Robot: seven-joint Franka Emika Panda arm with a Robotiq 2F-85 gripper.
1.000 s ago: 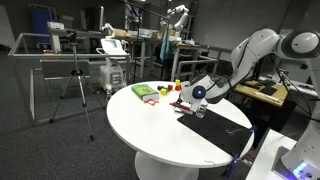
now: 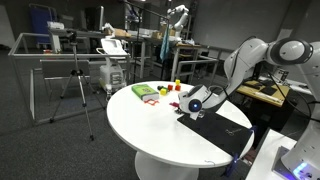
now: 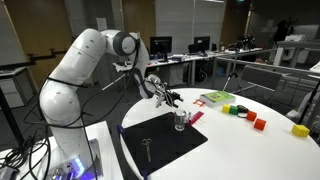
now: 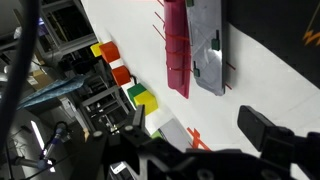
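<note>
My gripper stands open over the white table, its dark fingers wide apart with nothing between them. In the wrist view, a red strip-like object [image 4: 177, 45] and a grey, clear-looking object [image 4: 208, 45] lie side by side beyond the fingertips. Exterior view 2 has the gripper [image 3: 170, 100] low, close behind a clear glass cup [image 3: 180, 121]. Beside that cup lies the red object [image 3: 196, 117]. The arm partly hides this area in exterior view 1.
A black mat [image 3: 165, 146] covers part of the round table, with scissors [image 3: 148, 150] near its front edge. A green box [image 2: 144, 91] and several coloured blocks, among them a red block [image 3: 260, 125], stand farther off. Much of the white tabletop is clear.
In exterior view 1 the forearm and gripper have shifted lower and somewhat to the left, toward the mat. The objects on the table show no clear movement.
</note>
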